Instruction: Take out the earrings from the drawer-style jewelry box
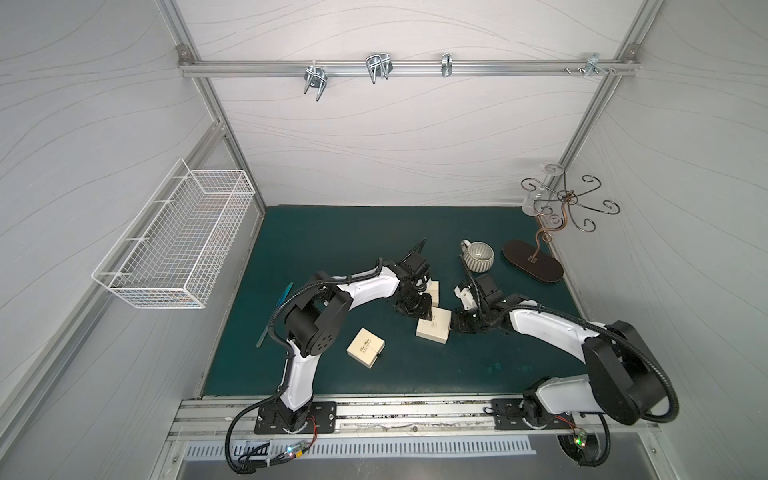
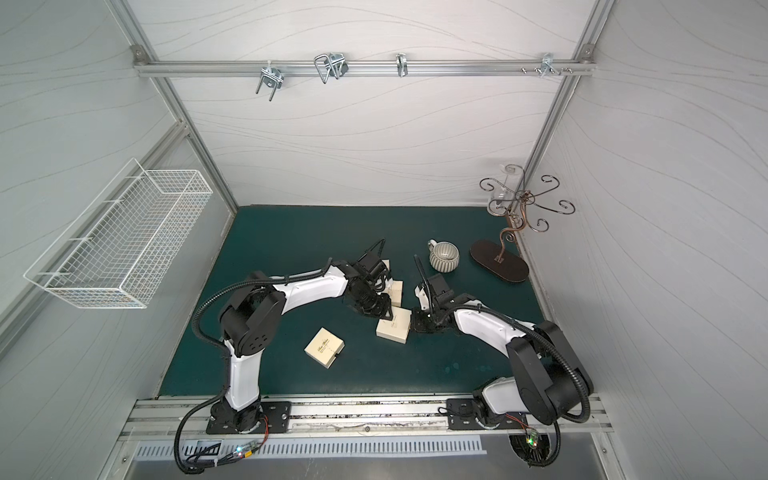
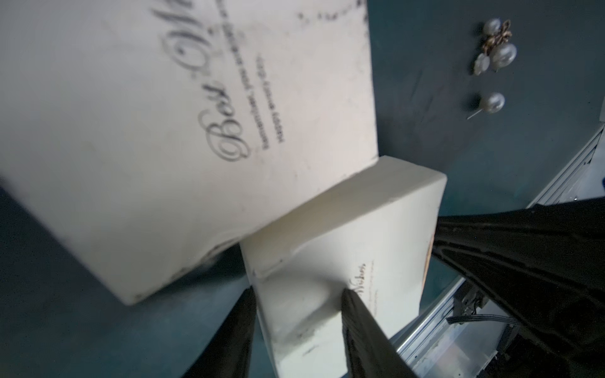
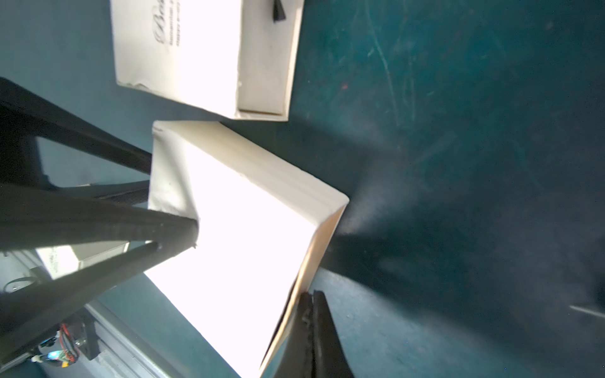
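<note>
A cream jewelry box (image 1: 433,327) lies between my grippers; in the right wrist view the box (image 4: 239,233) looks tilted, with a dark slit along its near side. My left gripper straddles one edge of it, one finger over the lid and one beside the edge; whether it grips is unclear. Shut fingers of my right gripper stand at the slit side, nothing visible between them. Pearl earrings (image 3: 498,50) and a single pearl stud (image 3: 491,102) lie on the table in the left wrist view.
Another box (image 1: 433,290) sits just behind, its black tab (image 4: 278,10) showing. A third box (image 1: 365,347) lies front left. The ribbed cup (image 1: 477,256) and scroll stand (image 1: 532,261) occupy the back right. The table's back left is clear.
</note>
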